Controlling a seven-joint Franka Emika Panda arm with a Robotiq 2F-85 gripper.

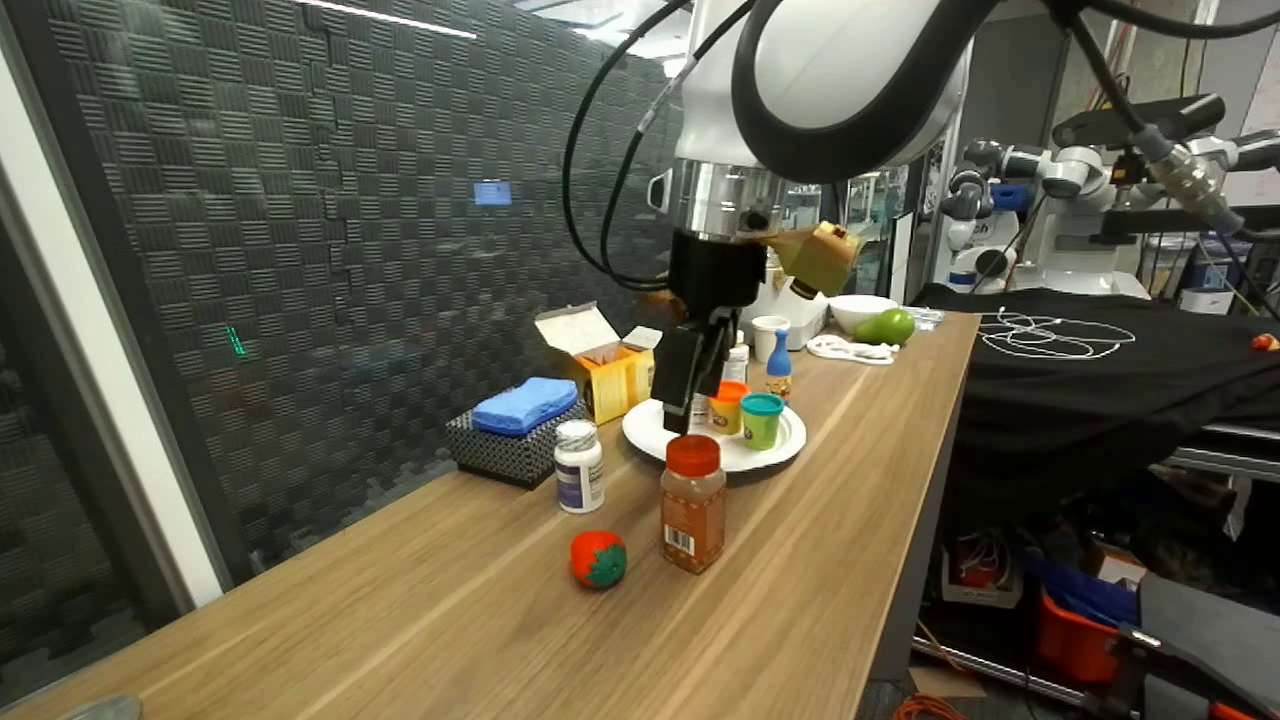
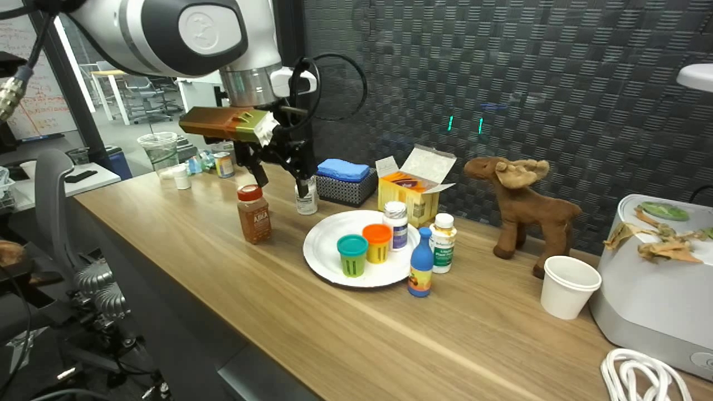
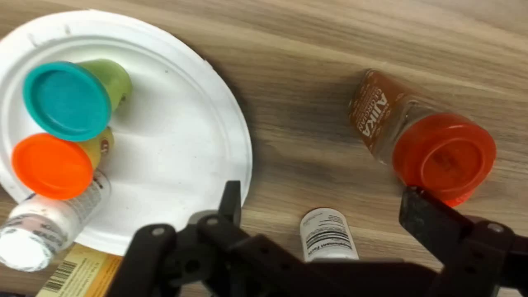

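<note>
My gripper is open, with nothing held between its fingers. In exterior view 2 it hangs above the table (image 2: pixel 167 214) near the spice jar (image 2: pixel 255 219), which has a red lid. One finger (image 3: pixel 425 218) overlaps the edge of the red lid (image 3: pixel 453 153) in the wrist view; whether they touch, I cannot tell. A white supplement bottle (image 3: pixel 326 232) shows between and below the fingers there, partly hidden by the gripper. On the white plate (image 2: pixel 324 257) stand a teal-lidded tub (image 2: pixel 352 257), an orange-lidded tub (image 2: pixel 377 244) and another white bottle (image 2: pixel 395 226).
A toy strawberry (image 1: pixel 599 559) lies beside the jar. Behind are a yellow box (image 1: pixel 615 382) and a blue cloth (image 1: pixel 524 406) on a black mesh box (image 1: pixel 504 450). A blue bottle (image 2: pixel 421 264) stands by the plate. The near table in exterior view 1 is clear.
</note>
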